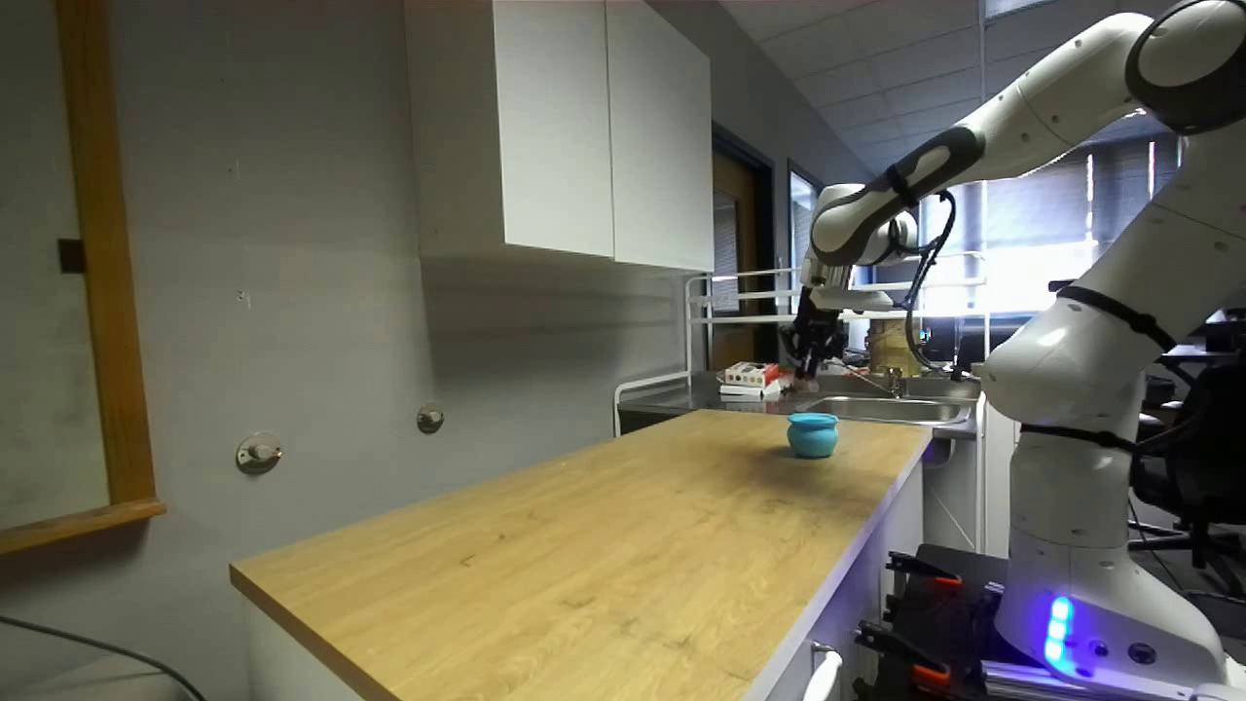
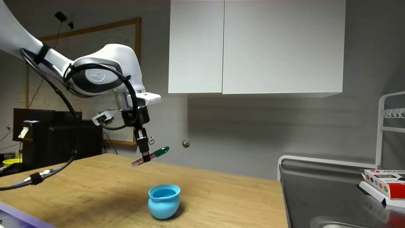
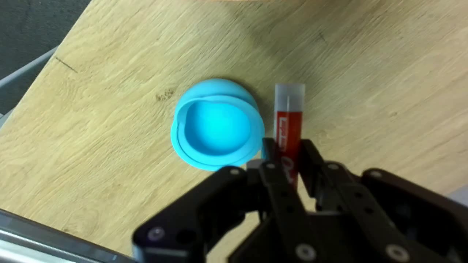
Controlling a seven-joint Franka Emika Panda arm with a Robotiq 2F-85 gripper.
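Observation:
My gripper (image 2: 146,156) is shut on a marker (image 2: 161,152) with a green end, a red label and a clear whitish end. The marker is held in the air, tilted, its green end higher in exterior view 2. From the wrist, the red label (image 3: 287,131) shows between the fingers, and the clear end extends past them. A light-blue pot (image 2: 164,203) stands upright on the wooden counter, below the marker and apart from it. Looking down in the wrist view, the open pot (image 3: 218,127) appears empty, just left of the marker.
The wooden counter (image 1: 561,514) is otherwise bare. Beyond its far end lie a metal sink (image 1: 894,409) and a red-and-white box (image 2: 387,182) on the dark worktop. White cabinets (image 2: 283,45) hang on the wall above.

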